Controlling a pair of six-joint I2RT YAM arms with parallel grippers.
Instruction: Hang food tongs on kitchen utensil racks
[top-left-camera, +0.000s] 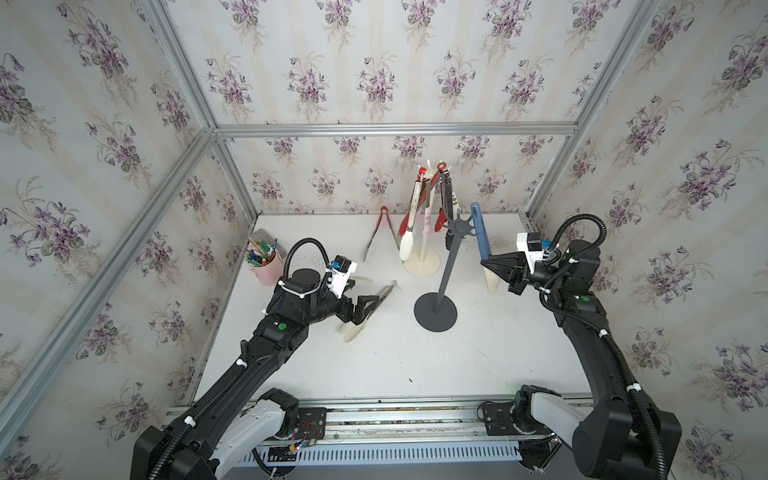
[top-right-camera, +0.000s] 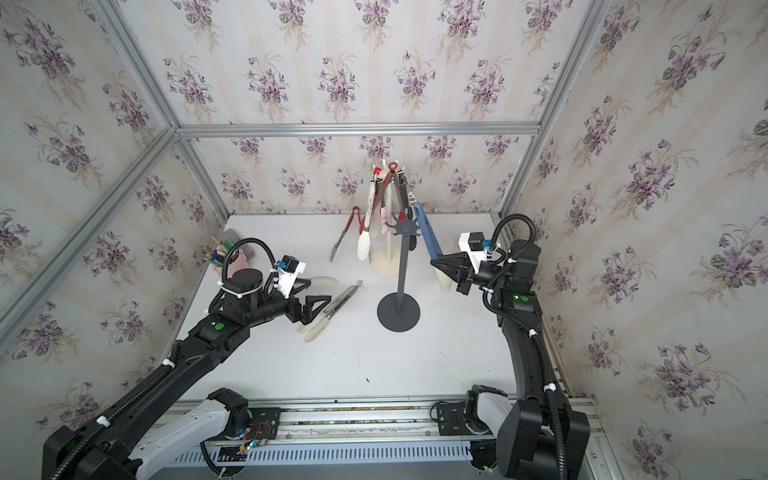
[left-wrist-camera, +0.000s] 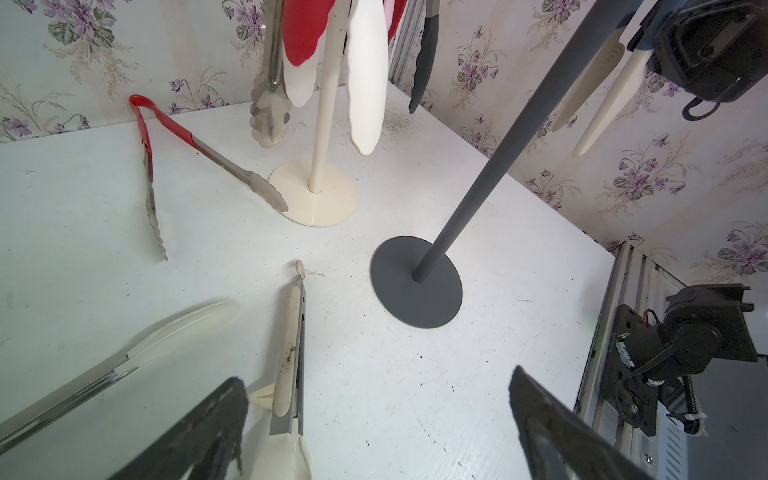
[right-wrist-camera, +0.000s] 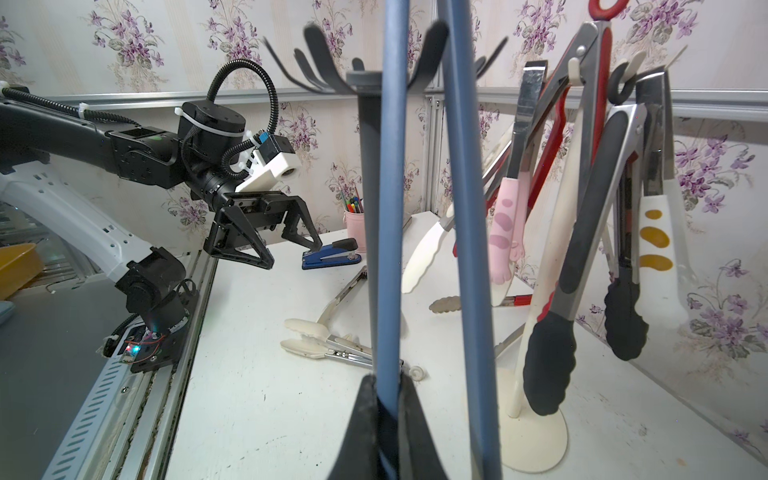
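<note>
My right gripper (top-left-camera: 500, 268) is shut on blue-handled tongs (right-wrist-camera: 470, 224) with pale heads. The tongs stand upright, their tops by the hooks of the dark rack (top-left-camera: 461, 227); whether they touch a hook I cannot tell. The white rack (left-wrist-camera: 324, 160) behind carries several tongs. My left gripper (top-right-camera: 310, 308) is open over loose white-headed tongs (left-wrist-camera: 288, 344) on the table. Red-handled tongs (left-wrist-camera: 192, 140) lie at the back.
A pink pen cup (top-left-camera: 268, 272) and a blue stapler (right-wrist-camera: 332, 258) are at the left. The front middle and right of the table (top-left-camera: 512, 352) are mostly bare.
</note>
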